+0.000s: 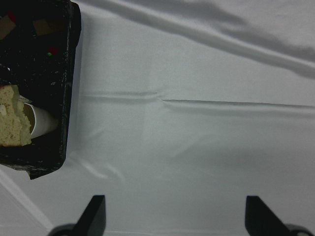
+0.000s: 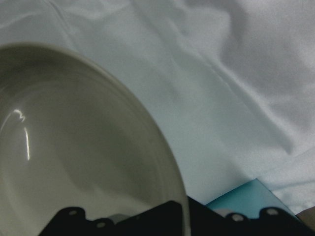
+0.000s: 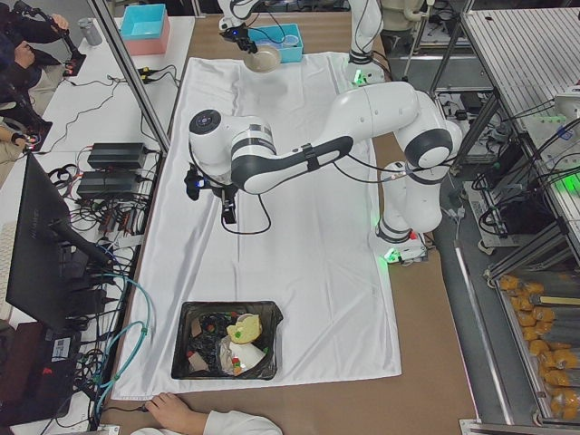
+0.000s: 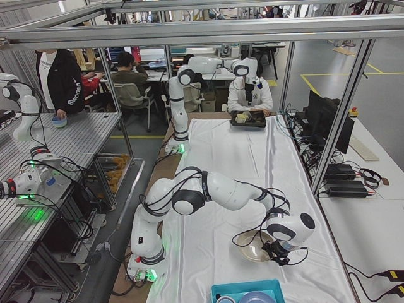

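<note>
A cream shallow bowl (image 3: 262, 62) (image 4: 251, 251) (image 2: 78, 147) is at the far end of the white cloth. My right gripper (image 4: 278, 251) is at its rim, its two fingers meeting on either side of the rim, shut on it. My left gripper (image 3: 210, 199) hangs open over the cloth, nothing between its fingers. A black bin (image 3: 188, 370) (image 1: 49, 83) holds a bread slice, a white cup and other scraps.
A blue tray (image 4: 246, 285) (image 2: 246, 199) with dishes stands beside the bowl at the far end. Monitors and cables line one side of the table. The middle of the cloth (image 3: 299, 272) is clear.
</note>
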